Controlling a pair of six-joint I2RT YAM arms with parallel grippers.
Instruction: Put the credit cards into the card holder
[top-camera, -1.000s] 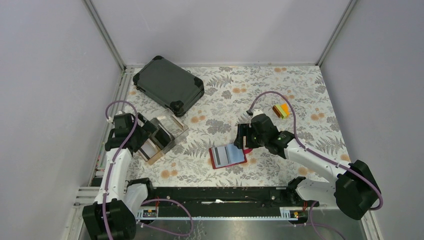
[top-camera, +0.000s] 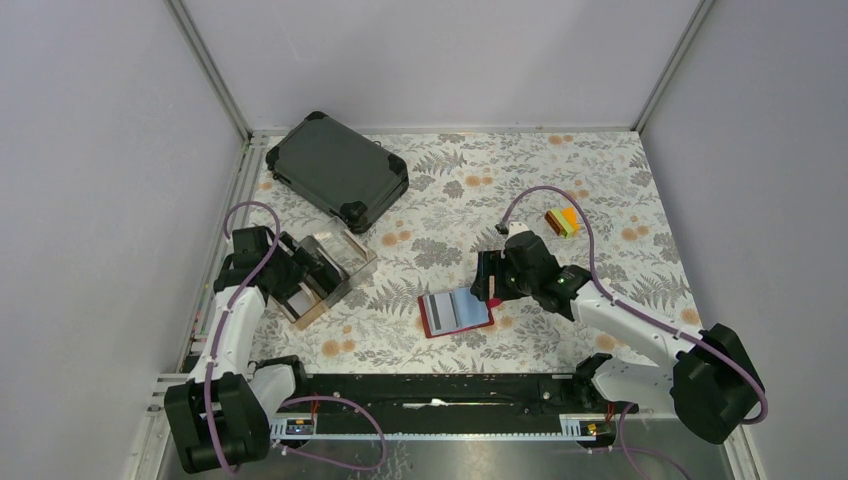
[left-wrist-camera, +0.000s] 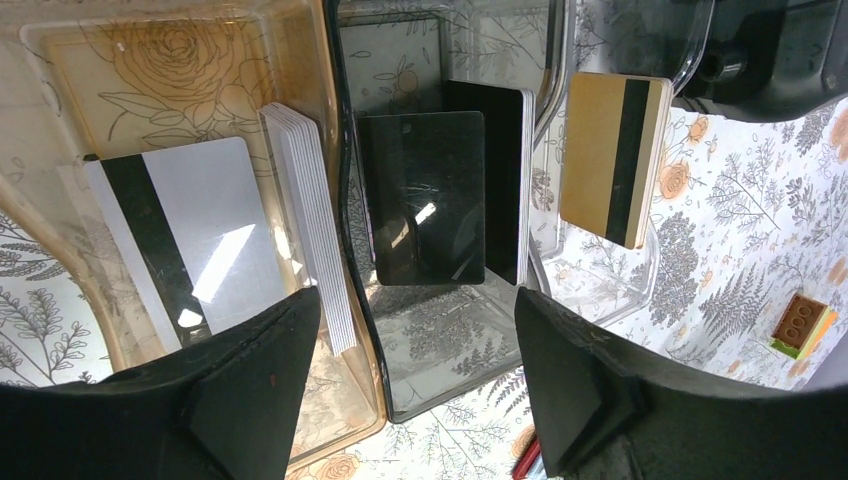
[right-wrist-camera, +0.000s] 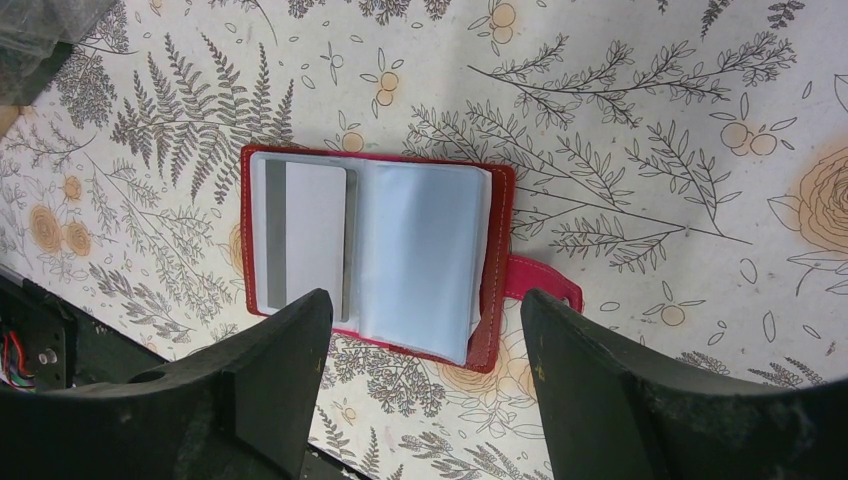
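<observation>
Clear plastic trays (top-camera: 355, 280) at the left hold white cards (left-wrist-camera: 187, 240), black cards (left-wrist-camera: 420, 195) and gold cards (left-wrist-camera: 610, 150), also seen in the left wrist view. My left gripper is over them, fingers apart, nothing between. The red card holder (right-wrist-camera: 497, 270), with clear sleeves (right-wrist-camera: 415, 240) and a white card or insert (right-wrist-camera: 313, 225), lies open at the front middle. My right gripper hangs above it, fingers apart and empty.
A dark case (top-camera: 335, 170) lies at the back left. A small yellow and brown block (top-camera: 562, 222) sits at the right. The middle and back right of the table are largely clear.
My left arm has moved slightly toward the back, over the trays. My right arm has shifted very slightly. The objects on the table look unchanged.
</observation>
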